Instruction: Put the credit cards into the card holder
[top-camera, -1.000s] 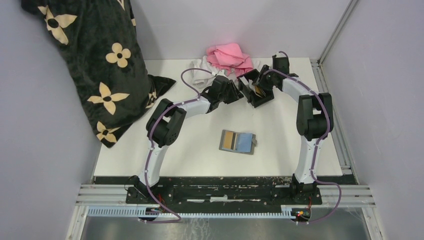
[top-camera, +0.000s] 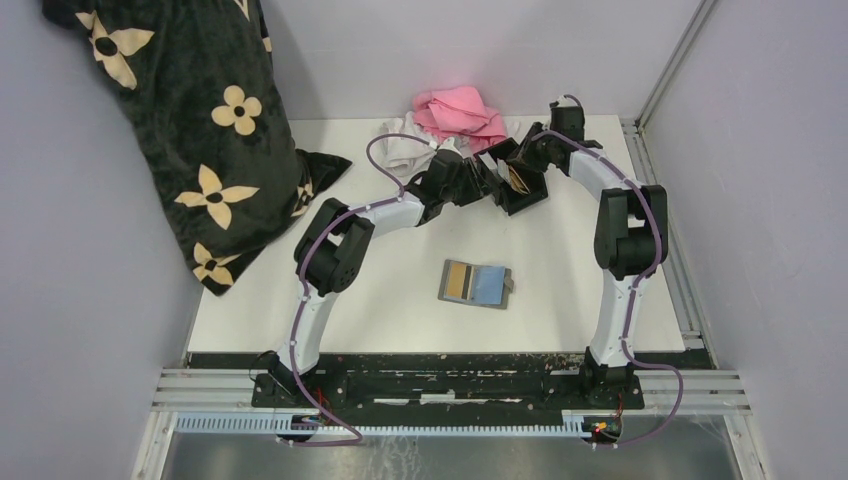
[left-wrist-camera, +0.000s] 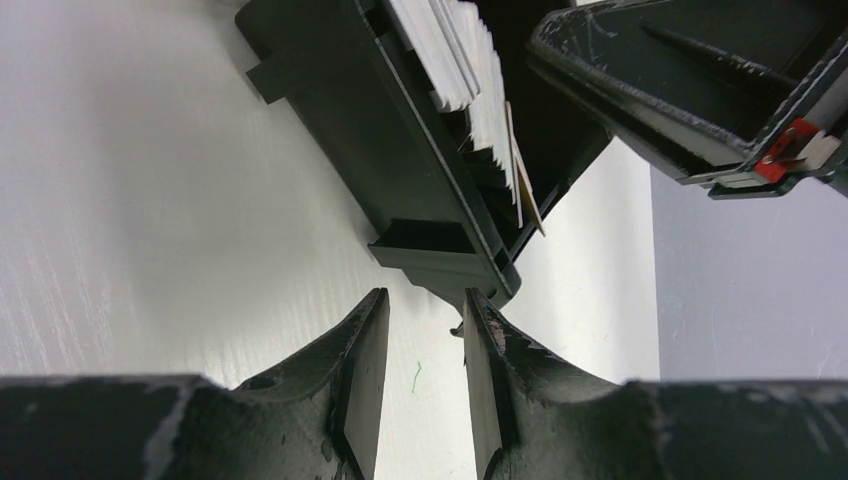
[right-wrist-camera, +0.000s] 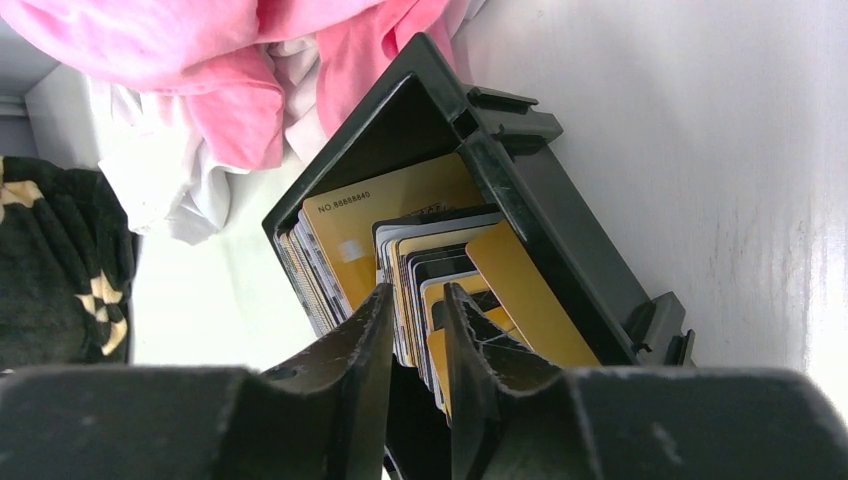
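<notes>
An open black box (top-camera: 527, 200) stands at the back of the table, with several cards packed upright inside it. In the right wrist view, a gold card (right-wrist-camera: 390, 205) leans at the left, and another gold card (right-wrist-camera: 530, 290) leans against the right wall. My right gripper is part open over the cards, with nothing clearly gripped between its fingers. Beside the box's left side, my left gripper also stands part open and empty. The grey card holder (top-camera: 474, 303) lies open nearer the front, showing a gold card (top-camera: 456, 280) and a light blue panel (top-camera: 489, 285).
Pink cloth (top-camera: 458, 112) and white cloth (top-camera: 402, 150) lie behind and left of the box. A dark flowered blanket (top-camera: 180, 150) covers the left edge of the table. Between the arms, the table around the holder is clear.
My right gripper has shifted slightly to the right over the box, and the cards below look rearranged. My left gripper has edged a little towards the box. The holder has not moved.
</notes>
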